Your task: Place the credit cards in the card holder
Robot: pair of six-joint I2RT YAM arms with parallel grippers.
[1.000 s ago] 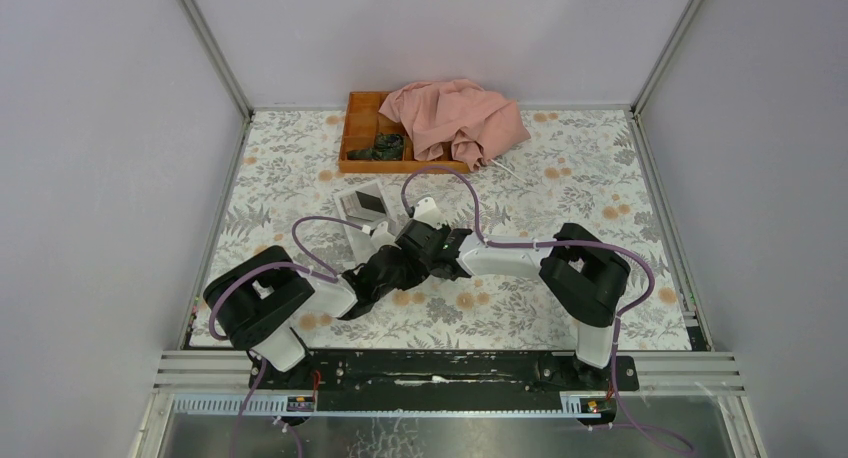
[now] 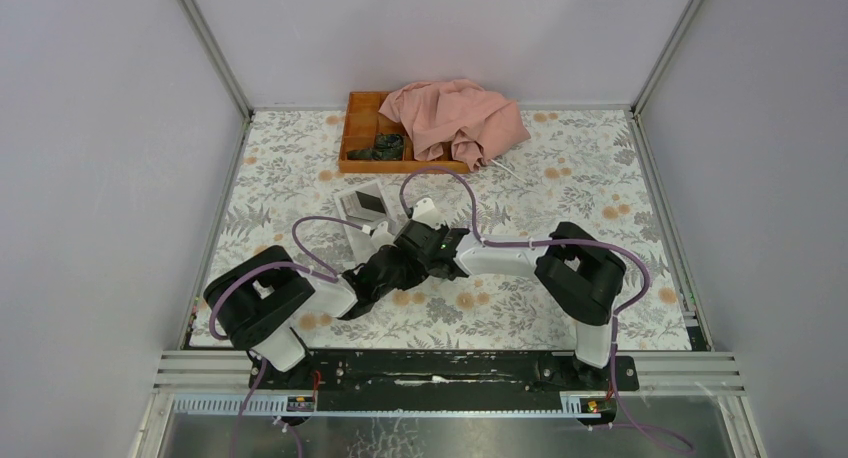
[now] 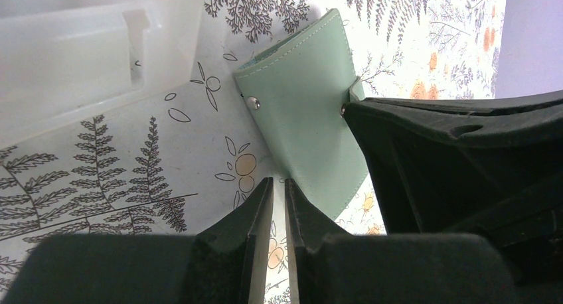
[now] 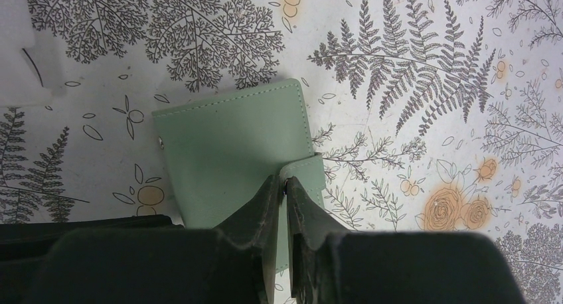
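Note:
The pale green card holder (image 3: pixel 305 111) lies on the patterned cloth with its flap closed over one side. My right gripper is shut on the holder's small strap tab (image 4: pixel 304 170), at its snap. Over the holder's near end, my left gripper stands slightly open; only cloth shows through the narrow gap between its fingers. From above, both grippers meet close together and hide the holder. A white tray (image 2: pixel 354 240) beside them has a dark card-like piece (image 2: pixel 370 203) at its far end.
At the back stands a wooden organizer (image 2: pixel 358 128) with a dark bundle (image 2: pixel 385 148) inside and a pink cloth (image 2: pixel 455 118) draped over it. A thin white stick (image 2: pixel 508 170) lies beside it. The table's right side is largely free apart from my right arm.
The right arm's elbow has shifted very slightly left. The left arm, tray and organizer look unmoved.

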